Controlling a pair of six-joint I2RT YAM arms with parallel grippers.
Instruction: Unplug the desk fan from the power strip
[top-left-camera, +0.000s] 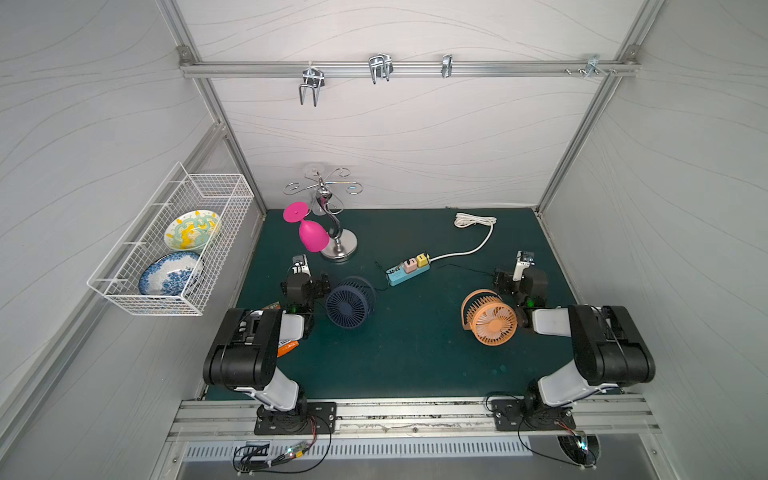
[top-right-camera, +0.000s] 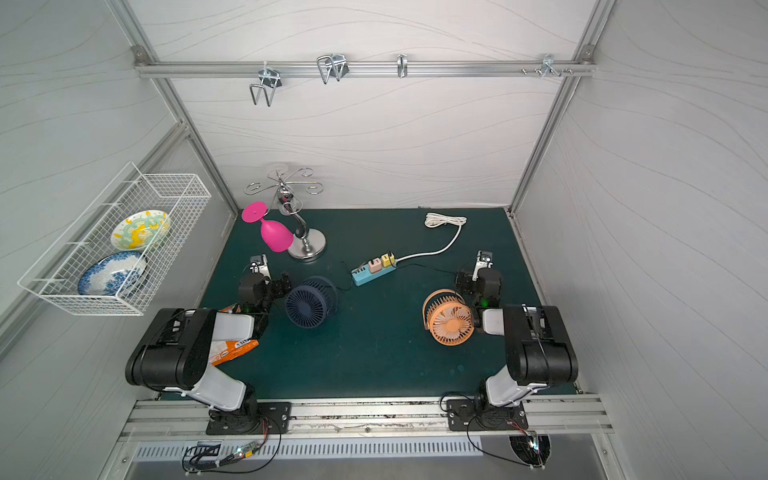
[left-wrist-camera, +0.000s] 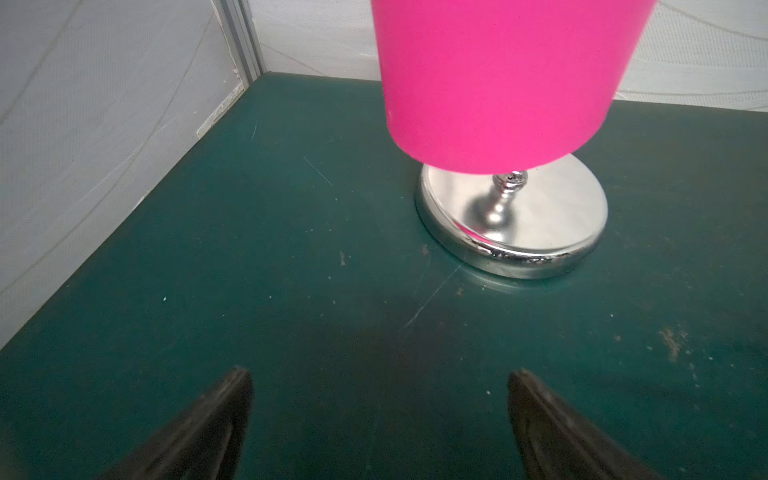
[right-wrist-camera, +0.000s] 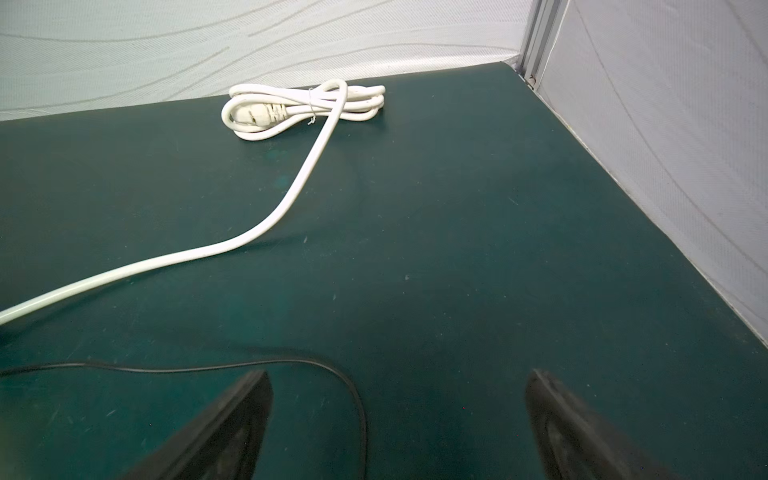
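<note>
A light blue power strip (top-left-camera: 409, 275) lies at mid-table, with a pink block (top-left-camera: 409, 265) and a yellow block (top-left-camera: 422, 260) on it. Two fans stand on the table: a dark blue one (top-left-camera: 348, 307) left of centre and an orange one (top-left-camera: 493, 322) at right. A thin black cord (right-wrist-camera: 200, 369) runs from the strip's side toward the right arm; another dark cord lies between strip and blue fan. My left gripper is open and empty, facing the bare table before the lamp-like stand. Over bare table too, my right gripper stands open, the black cord passing below it.
A chrome stand (top-left-camera: 339, 245) with a pink goblet (top-left-camera: 313, 235) is at back left. The strip's white cable (right-wrist-camera: 280, 209) curves to a coil at the back. A wire basket (top-left-camera: 144, 304) with bowls hangs left. The front middle is clear.
</note>
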